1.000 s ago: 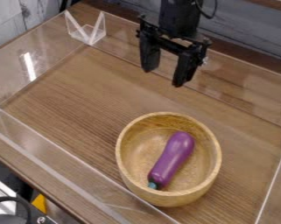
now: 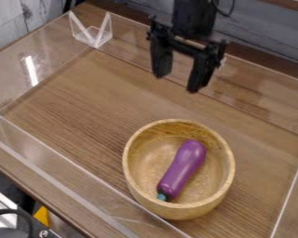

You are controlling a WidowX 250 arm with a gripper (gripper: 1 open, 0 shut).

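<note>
My gripper (image 2: pixel 186 65), a black mechanism, hangs over the upper middle of the wooden surface (image 2: pixel 77 112), open, with nothing visible between its fingers. Below it, toward the front, a round tan bowl (image 2: pixel 144 169) holds a purple eggplant-like object (image 2: pixel 182 168) with a green end, lying slanted and apart from the gripper.
A clear plastic V-shaped piece stands at the upper left (image 2: pixel 89 30). A dark object (image 2: pixel 12 225) is cut off at the bottom left corner. The left and right parts of the wooden surface are clear.
My gripper has shifted very slightly and its fingers look a little different in angle. The bowl and purple object have not moved.
</note>
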